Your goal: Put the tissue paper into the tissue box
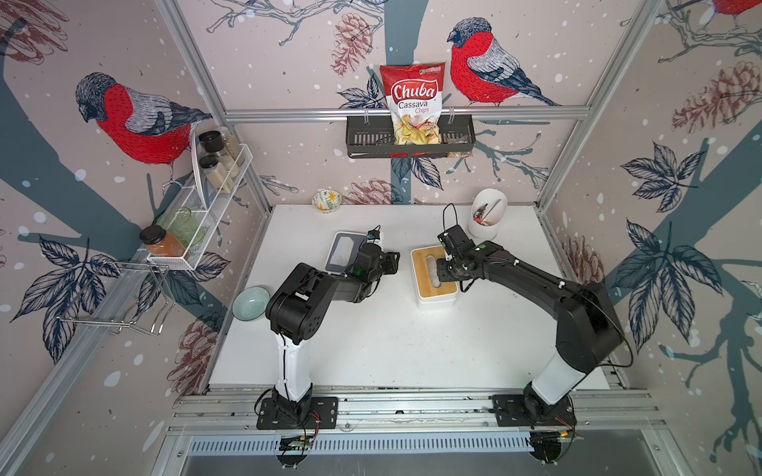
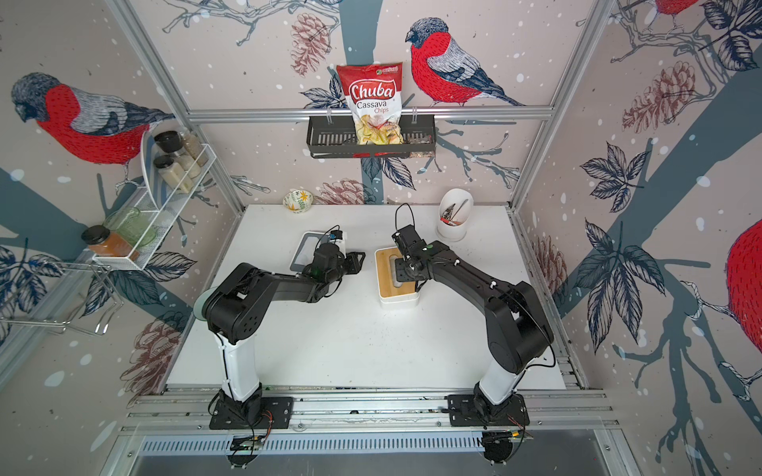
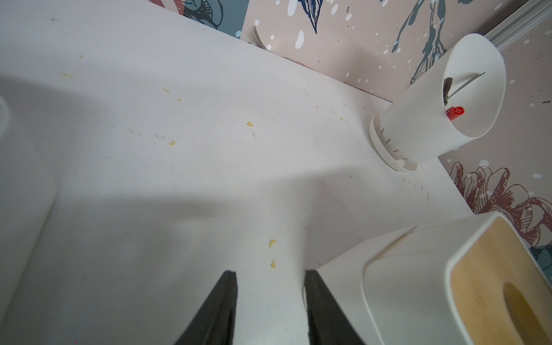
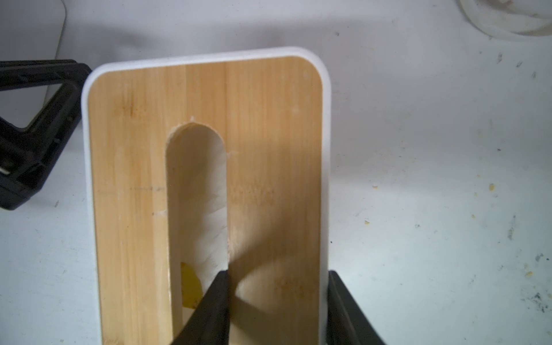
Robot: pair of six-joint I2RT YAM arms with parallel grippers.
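The tissue box (image 1: 424, 295) is white with a bamboo lid (image 4: 274, 172) and a long slot. Through the slot (image 4: 198, 212) pale, creased paper and a yellow patch show in the right wrist view. My right gripper straddles the lid's strip between slot and outer rim, one finger at each edge; whether they press on it I cannot tell. Left of the box, my left gripper stands part open over bare table, nothing between its fingers. A seam (image 3: 394, 247) runs round the box's side in the left wrist view.
A grey-lined tray (image 1: 343, 252) lies behind the left gripper. A white utensil holder (image 1: 486, 212) stands at the back right, a green bowl (image 1: 251, 303) at the left. The front of the table is clear.
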